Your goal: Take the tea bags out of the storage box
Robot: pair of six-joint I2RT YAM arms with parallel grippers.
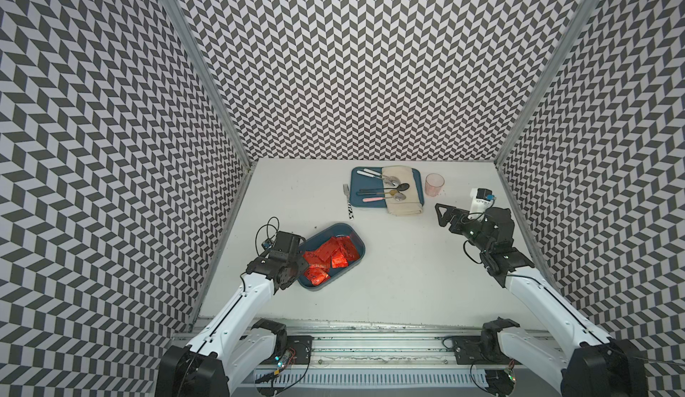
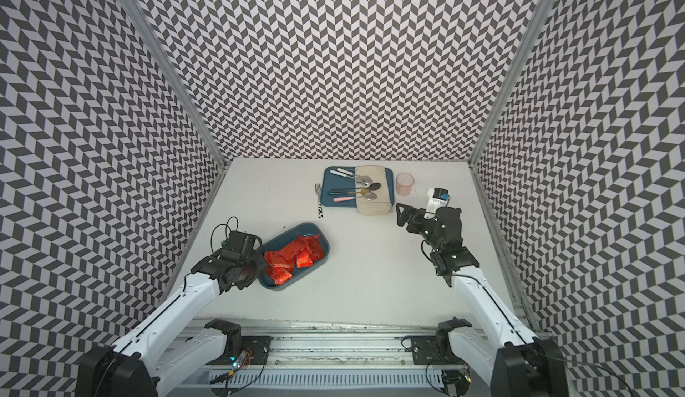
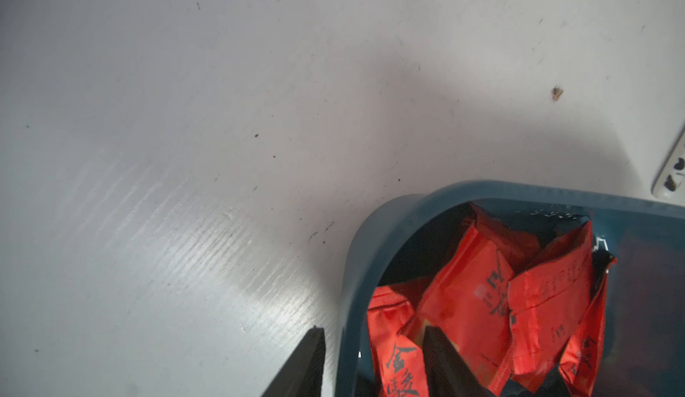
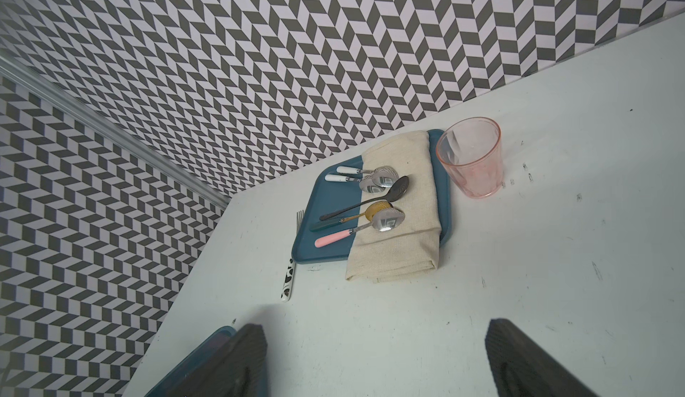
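Red tea bag packets (image 3: 467,297) lie heaped in a dark blue storage box (image 1: 356,243) at the front left of the table. My left gripper is low at the box's near-left end, its fingers apart on either side of the rim, one outside and one over the packets; whether it touches them I cannot tell. My right gripper stands open above the right side of the table, with nothing between its fingers, clear of the box.
A blue tray (image 1: 367,180) with a beige cloth (image 1: 406,208) and several utensils lies at the back, a pink glass (image 1: 434,184) right of it, a fork (image 1: 349,204) left of it. The table is bare at centre-right and back left.
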